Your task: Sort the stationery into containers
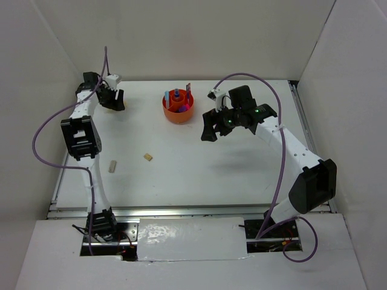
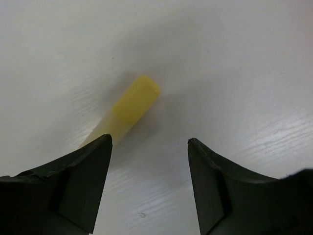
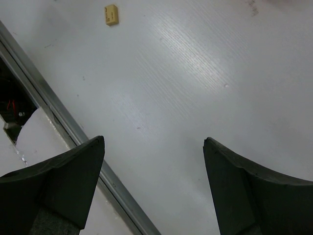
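My left gripper hovers at the table's upper left over a yellow cylindrical item, which lies between and just beyond its open fingers. An orange organizer at the back centre holds several stationery items. A small tan block lies mid-left on the table, also seen in the right wrist view. A grey bar lies nearer the front left. My right gripper stands open and empty over the table, right of the organizer.
The white table is clear in the middle and right. A metal rail runs along the front edge, with walls at the back and sides.
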